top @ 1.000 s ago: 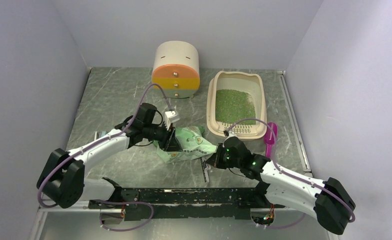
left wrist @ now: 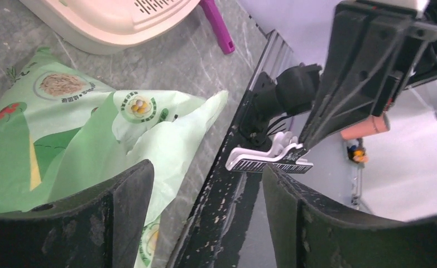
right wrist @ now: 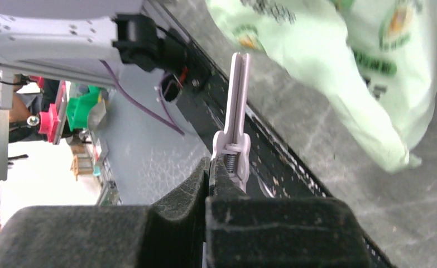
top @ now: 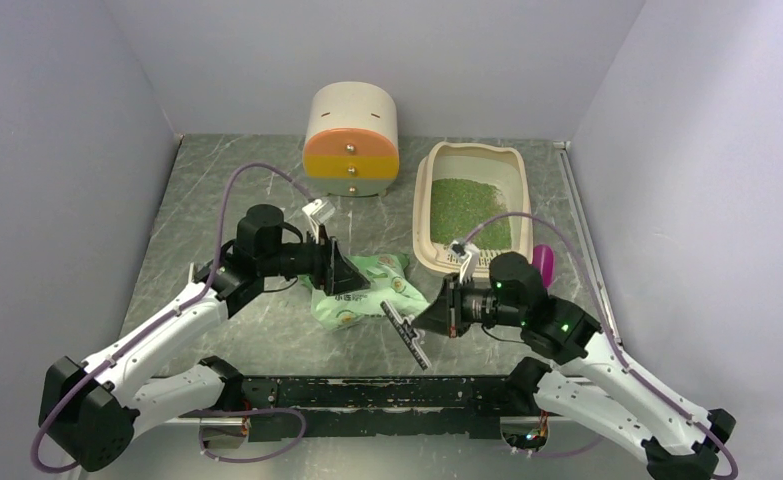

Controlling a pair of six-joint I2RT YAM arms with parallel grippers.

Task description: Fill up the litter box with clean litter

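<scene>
The green litter bag (top: 367, 305) lies crumpled on the counter in front of the litter box (top: 422, 205), which holds a green granular layer. My left gripper is open above the bag, nothing between its fingers. My right gripper is shut on a pale clip with a long straight bar (right wrist: 235, 100), held over the counter's front edge beside the bag; in the top view this clip (top: 405, 335) slants downward.
A drawer cabinet (top: 351, 140) stands at the back. A magenta scoop (top: 543, 262) lies right of the box, partly hidden by the right arm. The left part of the counter is mostly clear.
My right gripper with the clip has moved away from the bag's end and risen, the clip turning. The left arm has shifted slightly left.
</scene>
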